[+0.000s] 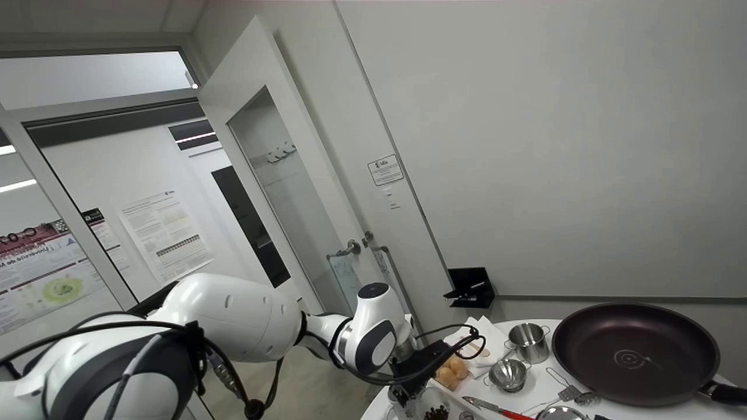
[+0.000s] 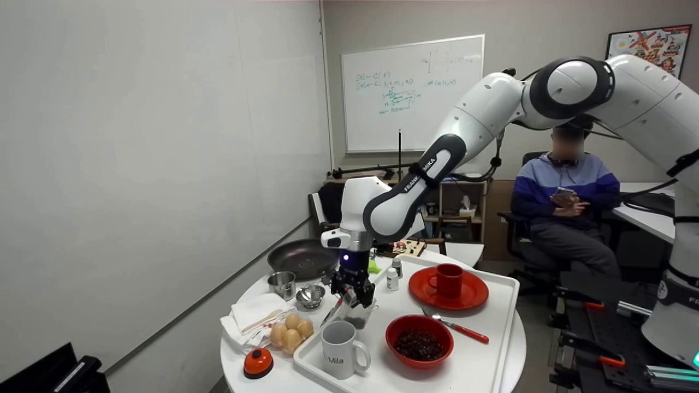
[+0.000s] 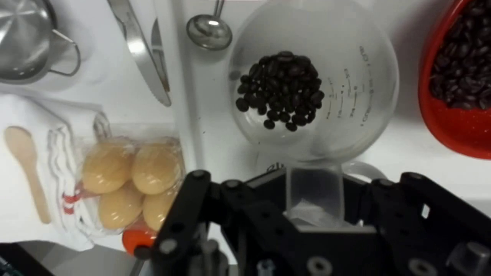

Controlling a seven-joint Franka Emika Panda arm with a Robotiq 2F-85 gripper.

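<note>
A clear measuring cup (image 3: 359,128) with dark beans (image 3: 285,87) gathered at one side of its bottom fills the upper middle of the wrist view. My gripper is shut on the cup's clear handle (image 3: 315,184), one black finger on each side of it. From the other side, in exterior view 2, the gripper (image 2: 354,298) points down over the tray, with the see-through cup (image 2: 359,316) just below it. A red bowl of beans (image 2: 419,344) stands on the tray close by; the mug hides part of the area in front of the cup.
The white tray (image 2: 485,327) also carries a white mug (image 2: 338,353), a red plate (image 2: 475,295) with a red cup (image 2: 449,280), and a red-handled utensil (image 2: 466,331). Packed eggs (image 2: 292,333), a knife (image 3: 140,50) and metal pots lie outside its edge.
</note>
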